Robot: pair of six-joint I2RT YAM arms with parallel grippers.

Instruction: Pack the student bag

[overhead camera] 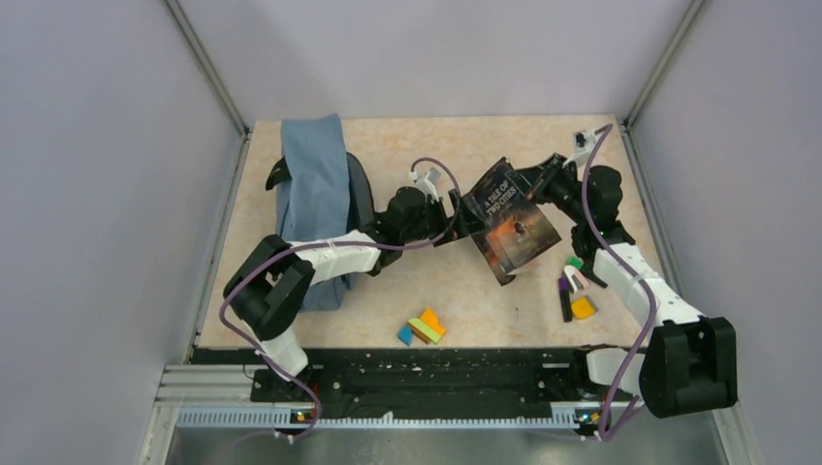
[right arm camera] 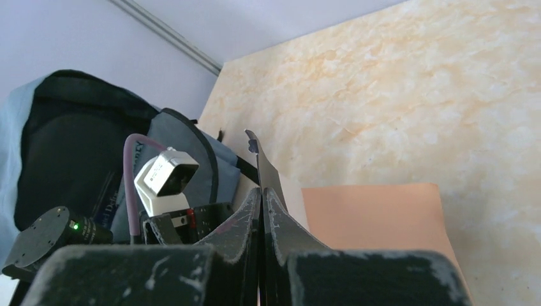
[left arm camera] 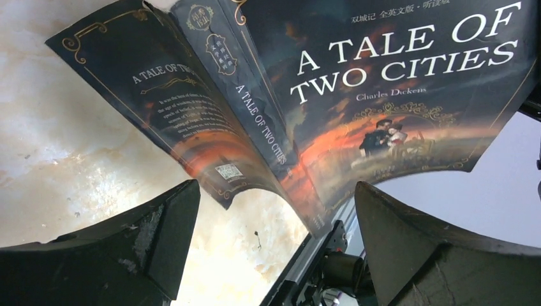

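A dark paperback, "A Tale of Two Cities" (overhead camera: pixel 514 228), hangs over the middle right of the table. My right gripper (overhead camera: pixel 517 181) is shut on the upper edge of its cover; from the right wrist, the thin sheet (right arm camera: pixel 271 173) runs between the fingers and a peach inner page (right arm camera: pixel 376 207) spreads below. The left gripper (overhead camera: pixel 469 215) stands open by the spine side. Its fingers (left arm camera: pixel 150 236) flank the lower end of the book's spine (left arm camera: pixel 258 121) in the left wrist view, with nothing seen gripped. The blue-grey bag (overhead camera: pixel 315 170) stands at the left, its dark opening (right arm camera: pixel 86 127) visible from the right wrist.
Several coloured blocks (overhead camera: pixel 424 326) lie at the front middle. Right of centre are a purple-capped marker (overhead camera: pixel 565 299), a yellow item (overhead camera: pixel 584 307) and other small stationery, partly hidden by the right arm. The back middle of the table is bare.
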